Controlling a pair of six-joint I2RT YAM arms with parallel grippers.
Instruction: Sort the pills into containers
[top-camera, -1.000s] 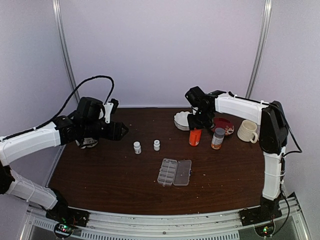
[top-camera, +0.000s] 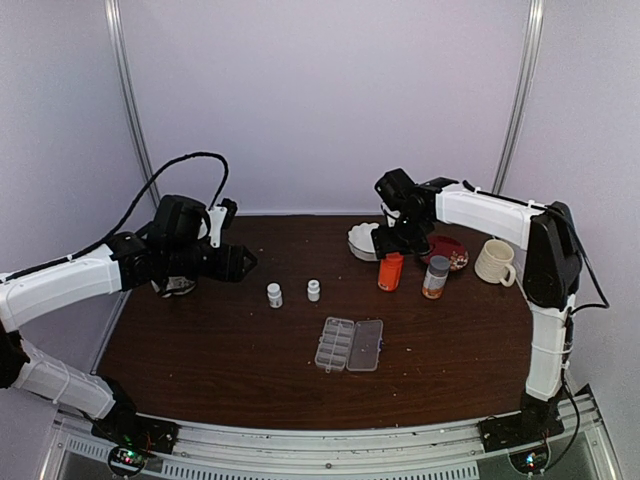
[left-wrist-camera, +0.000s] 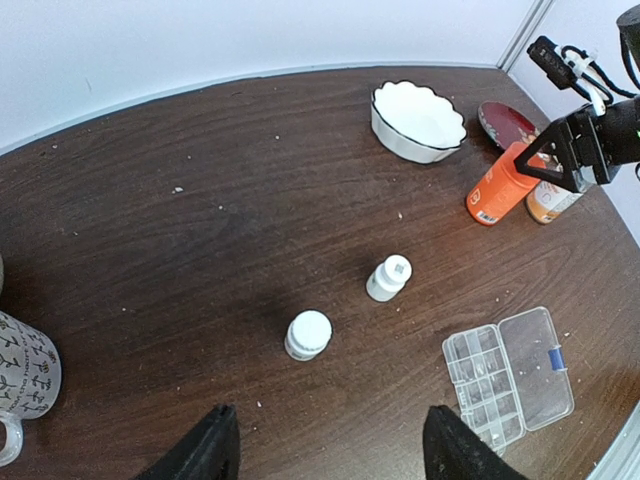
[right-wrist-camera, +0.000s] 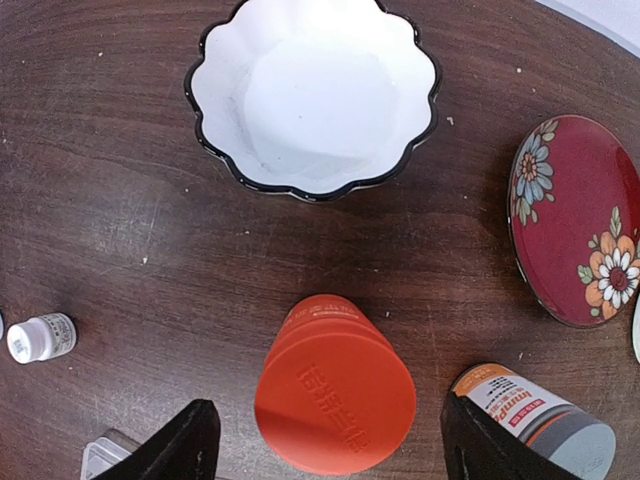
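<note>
An orange bottle stands upright on the table, its cap facing the right wrist camera. Around or just above it is my right gripper, open, with gaps showing between the cap and both fingers. Two small white bottles stand left of the table's middle. In front of them lies a clear pill organizer with its lid folded open; its compartments look empty. My left gripper hangs open over the left side, nothing between its fingers. An orange-labelled bottle with a grey cap stands right of the orange one.
Behind the orange bottle sits a white scalloped bowl. A red floral dish and a beige mug occupy the back right. A patterned cup is at the far left. The table's front left is clear.
My right arm has shifted slightly to the right in the top view, its gripper staying at the orange bottle. The left arm and the other objects have not visibly moved.
</note>
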